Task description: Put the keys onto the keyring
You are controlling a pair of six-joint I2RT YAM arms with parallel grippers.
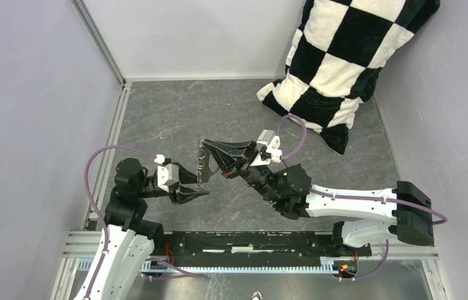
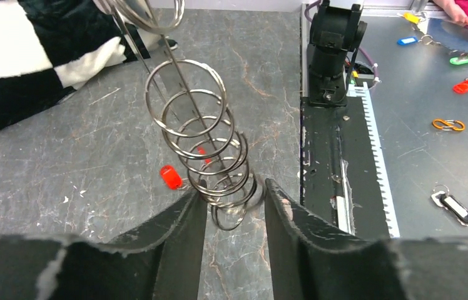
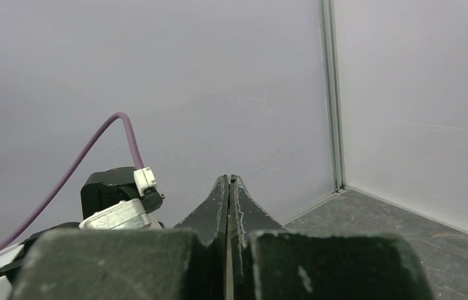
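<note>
A chain of thin metal rings with a flat plate beside it, seemingly the keyring (image 1: 201,164), hangs from the tips of my right gripper (image 1: 205,142), which is shut. No ring shows between those fingertips in the right wrist view. My left gripper (image 1: 203,185) stands part open at the chain's lower end. In the left wrist view the rings (image 2: 200,125) slant down to between its fingers; contact with them is unclear. A red tag (image 2: 170,177), perhaps on a key, appears behind the rings, and whether it hangs or lies on the floor cannot be told.
A checkered cushion (image 1: 338,69) leans at the back right. A black rail (image 1: 247,250) runs along the front edge. Beyond it, tagged keys (image 2: 467,85) and a black tag (image 2: 455,208) lie on another surface. Grey floor (image 1: 169,112) is clear at the back left.
</note>
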